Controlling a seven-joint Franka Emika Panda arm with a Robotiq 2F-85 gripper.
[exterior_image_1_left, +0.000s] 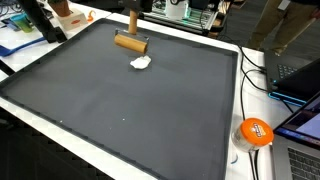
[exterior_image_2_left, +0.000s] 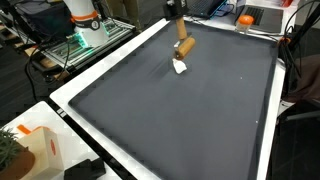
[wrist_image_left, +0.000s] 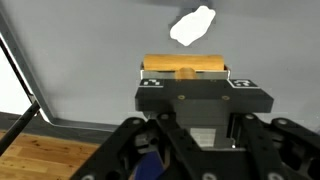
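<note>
A wooden roller with a metal frame is at the far end of the dark grey board, its handle upright. At the top of that handle is my gripper, shut on it, and the wooden cylinder shows just beyond the fingers in the wrist view. Whether the cylinder bears on the board or hangs slightly above it, I cannot tell. Close to the roller lies a flat, irregular white piece, apart from it; the wrist view has this piece near its upper edge.
The dark board is mostly bare. An orange-topped round container stands on the white table beside it, near a laptop. Cables run along that side. Various items crowd the far left corner.
</note>
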